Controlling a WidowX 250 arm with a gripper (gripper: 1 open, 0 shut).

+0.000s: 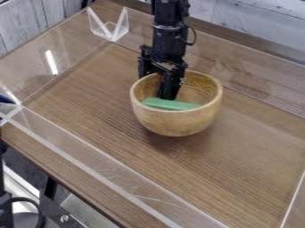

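A large wooden bowl (176, 120) stands near the middle of the table, a green object (168, 104) lying inside it. My black gripper (168, 89) reaches down from the top of the view into the bowl, behind the green object. Its fingertips are dark and partly hidden, so I cannot tell whether it is open, shut or holding anything.
A clear plastic piece (109, 25) sits at the back left. Dark cables lie at the lower left edge. The wooden table (226, 178) is bare to the right and in front of the bowl.
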